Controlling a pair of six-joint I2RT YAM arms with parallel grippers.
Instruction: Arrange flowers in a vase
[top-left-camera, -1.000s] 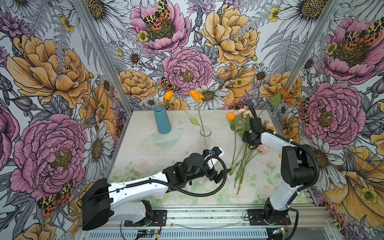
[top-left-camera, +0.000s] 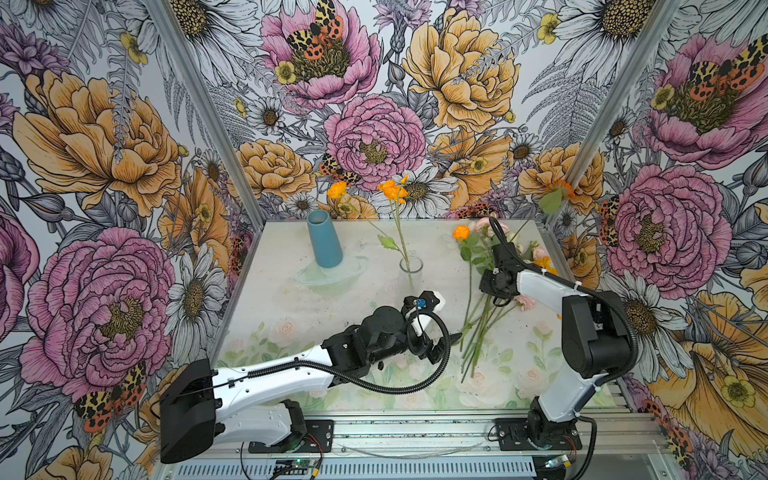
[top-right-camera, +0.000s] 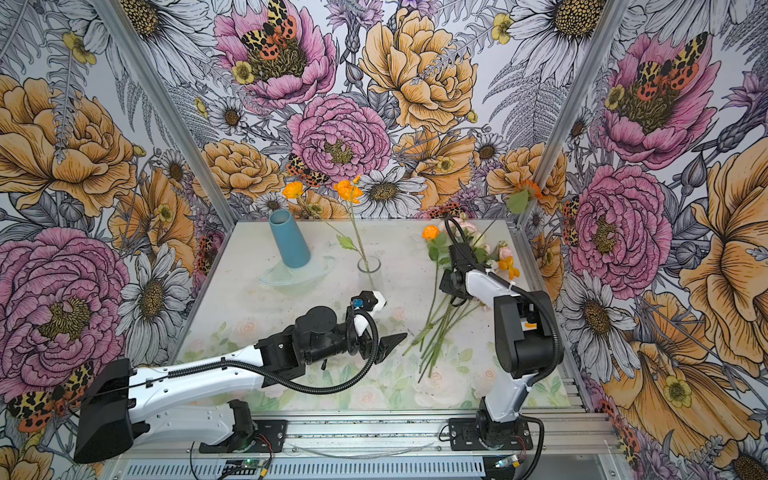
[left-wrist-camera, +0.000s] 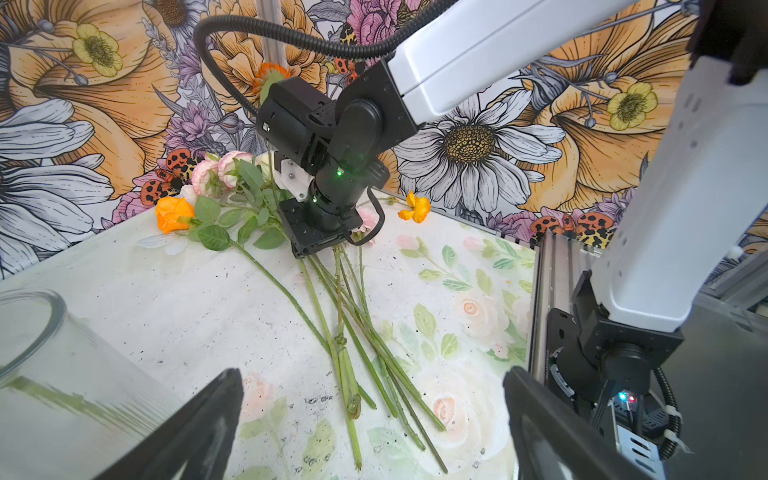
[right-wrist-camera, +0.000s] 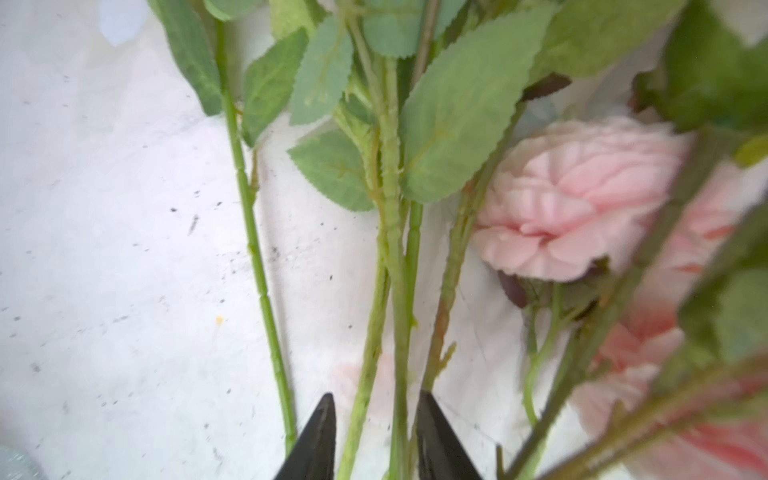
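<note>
A clear glass vase (top-left-camera: 410, 268) stands upright mid-table, with two orange flowers (top-left-camera: 393, 190) leaning out of it on thin stems. On the right lies a loose bunch of flowers with green stems (left-wrist-camera: 340, 320), pink blooms (right-wrist-camera: 584, 196) and an orange bloom (left-wrist-camera: 173, 214). My right gripper is low over the bunch, its fingers part open. Several stems run between and behind its fingertips; I cannot tell whether they touch. My left gripper stands open and empty at the near middle, with the glass vase to its left and the stem ends beyond.
A blue vase (top-left-camera: 325, 240) stands at the back left on a translucent glassy piece (top-left-camera: 352, 272). A single orange bloom (left-wrist-camera: 414, 208) shows right of the right gripper. The front left part of the table is clear.
My right gripper has shifted slightly left, and the bunch's stem ends have swung left with it. The left arm has barely moved.
</note>
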